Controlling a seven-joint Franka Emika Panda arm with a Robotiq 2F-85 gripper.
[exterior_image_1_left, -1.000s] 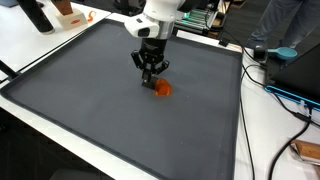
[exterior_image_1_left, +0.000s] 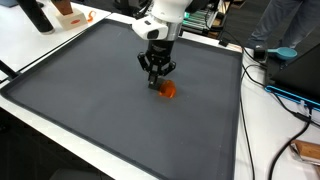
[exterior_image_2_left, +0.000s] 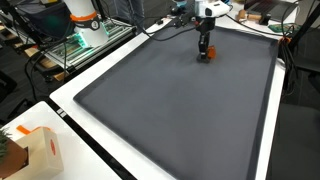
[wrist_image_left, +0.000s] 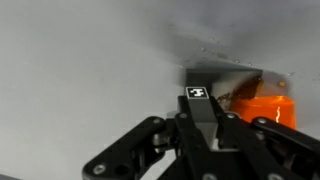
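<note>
My gripper (exterior_image_1_left: 154, 76) is low over the grey mat, shut on a small dark block (wrist_image_left: 203, 112). In the wrist view this block stands between the dark fingers and bears a small black-and-white mark on its top. Right beside it is an orange piece (wrist_image_left: 268, 110), which also shows in exterior view 1 as an orange rounded shape (exterior_image_1_left: 168, 90) and in exterior view 2 close to the gripper (exterior_image_2_left: 211, 49). Whether the orange piece is joined to the block, I cannot tell. The block's underside is hidden.
The grey mat (exterior_image_2_left: 170, 110) is broad and bare in front of the arm. Black cables (exterior_image_1_left: 262, 84) run past its right edge. A pale box with a brown pot (exterior_image_2_left: 12, 155) stands outside the mat's near left corner.
The gripper has shifted slightly to the right in exterior view 1, and the orange piece has moved a little the same way. The gripper stays low over the mat.
</note>
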